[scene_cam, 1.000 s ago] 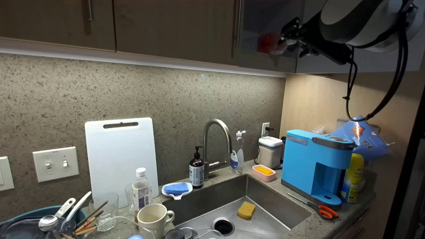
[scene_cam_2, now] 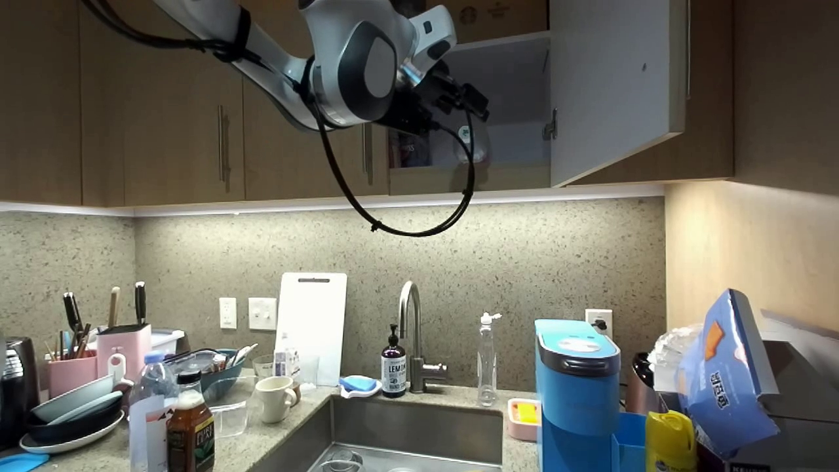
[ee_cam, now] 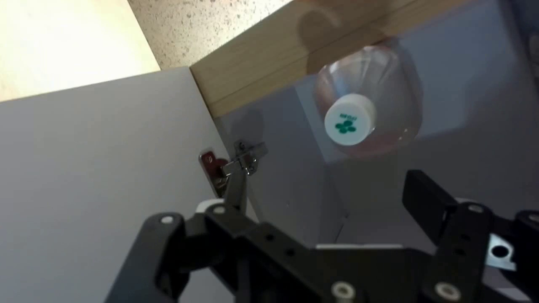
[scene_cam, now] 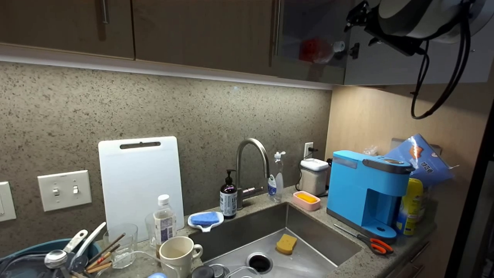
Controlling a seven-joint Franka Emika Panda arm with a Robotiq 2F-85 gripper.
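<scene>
Inside the open upper cabinet lies a clear bottle with a white cap (ee_cam: 350, 120), its cap end facing out; exterior view 1 shows the same bottle (scene_cam: 317, 50) with a red part toward the back. My gripper is open, its two black fingers wide apart and nothing between them. The bottle stands beyond the fingertips, clear of them, in the upper part of the wrist view. In exterior view 1 the gripper (scene_cam: 359, 28) is to the right of the bottle, at cabinet height. Exterior view 2 shows the bottle (scene_cam_2: 472, 145) partly behind the arm's cable.
The open cabinet door (scene_cam_2: 617, 78) stands to the right of the opening, its hinge (ee_cam: 220, 169) near my left finger. A box (scene_cam_2: 497, 17) sits on the shelf above. Below are the faucet (scene_cam: 252, 153), sink (scene_cam: 319, 238) and blue coffee machine (scene_cam: 352, 185).
My gripper has drawn back to the right and up, away from the bottle. The bottle's white cap, covered by the gripper before, now shows in exterior view 1.
</scene>
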